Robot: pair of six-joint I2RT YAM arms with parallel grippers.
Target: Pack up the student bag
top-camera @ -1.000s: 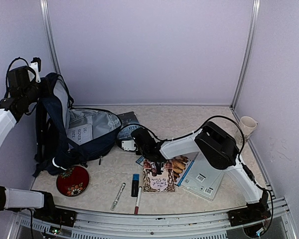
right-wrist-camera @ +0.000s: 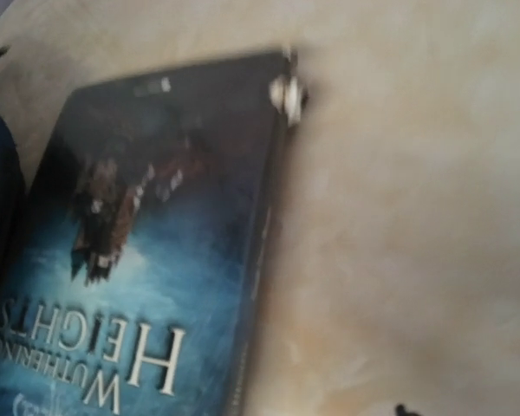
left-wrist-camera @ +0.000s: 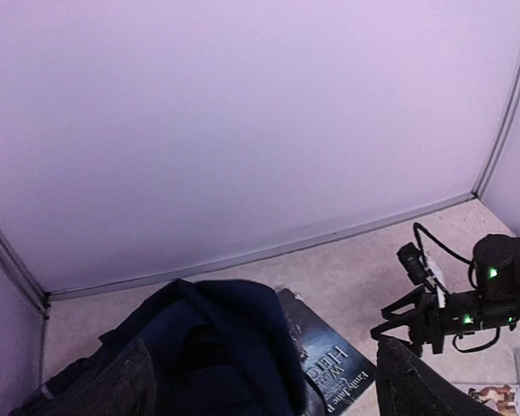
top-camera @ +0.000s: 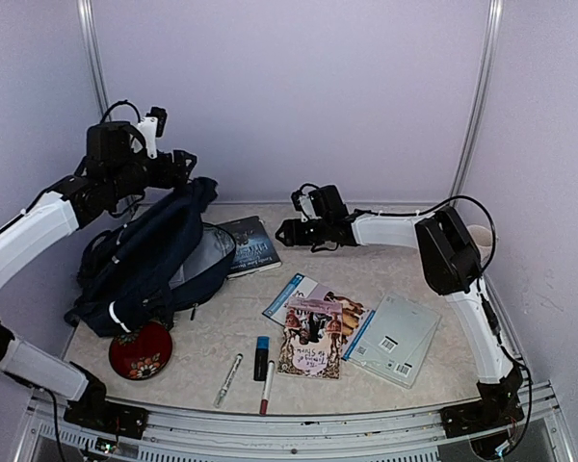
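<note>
The navy backpack (top-camera: pixel 164 260) slumps at the left, its top flap tilted up. Above it my left gripper (top-camera: pixel 181 166) is open and empty. The Wuthering Heights book (right-wrist-camera: pixel 147 225) lies beside the bag, partly hidden by it in the top view. My right gripper (top-camera: pixel 287 232) hovers open just right of that book. Centre front lie a patterned book (top-camera: pixel 308 342), a blue-edged book (top-camera: pixel 356 318) under it and a grey book (top-camera: pixel 395 346). Markers (top-camera: pixel 261 358) and pens (top-camera: pixel 227 380) lie at the front.
A red floral round object (top-camera: pixel 140 349) sits at front left. A cup (top-camera: pixel 479 234) stands at the back right, partly behind the right arm. The back centre of the table is bare.
My left gripper has moved right and over the bag, whose top now leans right, covering its interior. My right gripper has risen away from the centre books toward the back.
</note>
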